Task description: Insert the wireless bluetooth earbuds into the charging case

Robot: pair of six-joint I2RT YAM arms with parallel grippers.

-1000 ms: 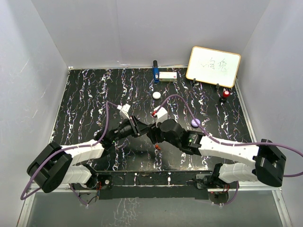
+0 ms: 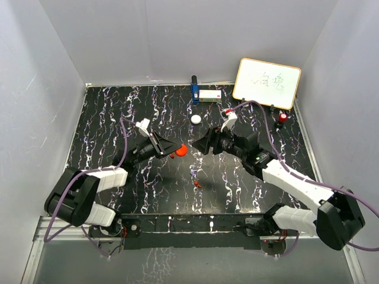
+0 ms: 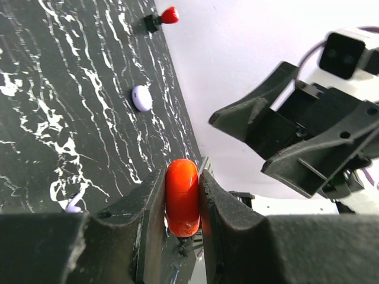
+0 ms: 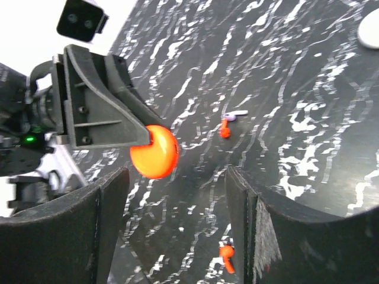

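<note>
An orange-red rounded charging case (image 3: 182, 198) is off the table, with my left gripper shut on it. Facing it from the right in the top view, my right gripper (image 2: 200, 146) stands part open, a gap away from the case. Nothing shows held between its fingers. In the right wrist view an orange earbud (image 4: 225, 128) lies on the table beside a purple-and-white one (image 4: 235, 114). Another orange earbud (image 4: 227, 254) lies lower down, partly covered by a finger. I cannot tell whether the case contains any earbuds.
A white round case (image 2: 196, 119) and a lavender one (image 3: 142, 97) rest on the marbled table. Toward the back stand a small box (image 2: 210, 96), a blue item (image 2: 195, 90) and a whiteboard (image 2: 267, 81). A red-topped bottle (image 2: 280, 120) is near the right edge.
My right gripper has pulled away to the right and back from its place beside the left gripper. The left gripper has shifted slightly left, and the case now shows between them.
</note>
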